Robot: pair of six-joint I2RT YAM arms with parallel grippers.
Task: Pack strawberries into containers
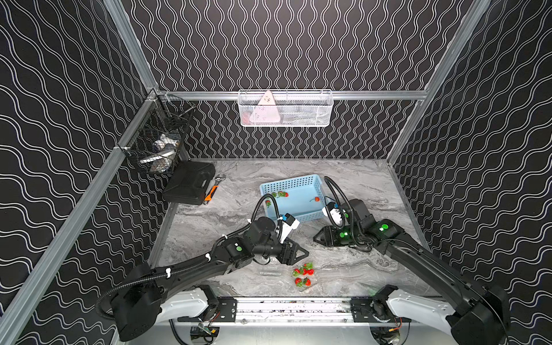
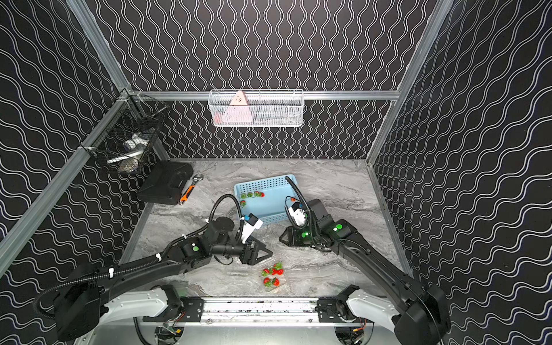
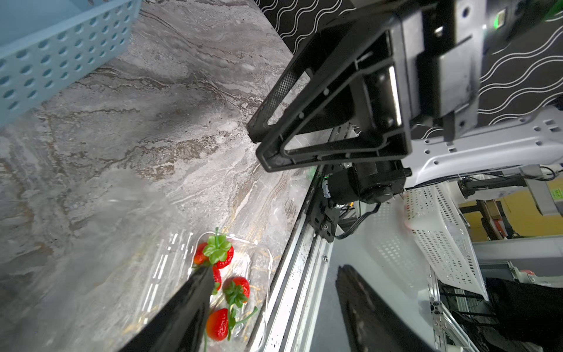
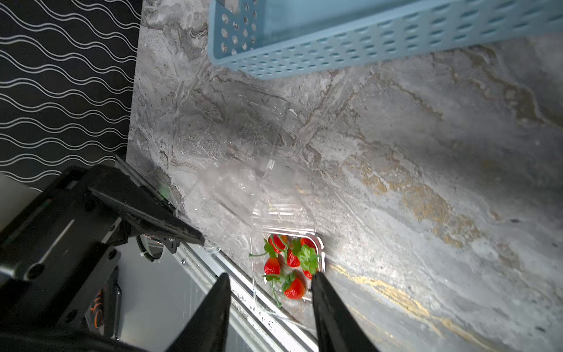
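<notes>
Several strawberries [image 1: 303, 270] sit in a clear plastic container [image 4: 319, 252] at the front middle of the table, its transparent lid [image 4: 275, 199] raised open behind them. A blue perforated basket [image 2: 267, 212] behind holds more strawberries [image 2: 250, 195] along its left part. My left gripper [image 1: 302, 253] hangs open above and left of the container, nothing seen between its fingers. My right gripper [image 1: 319, 238] is over the table just in front of the basket, right of the left one; in its wrist view the fingers stand apart with nothing held, above the container.
A black case [image 1: 187, 182] and an orange-handled wrench [image 1: 212, 189] lie at the back left. A black wire basket [image 1: 158, 138] and a white mesh basket [image 1: 299, 112] hang on the frame. The table's right side is mostly clear; the rail runs along the front edge.
</notes>
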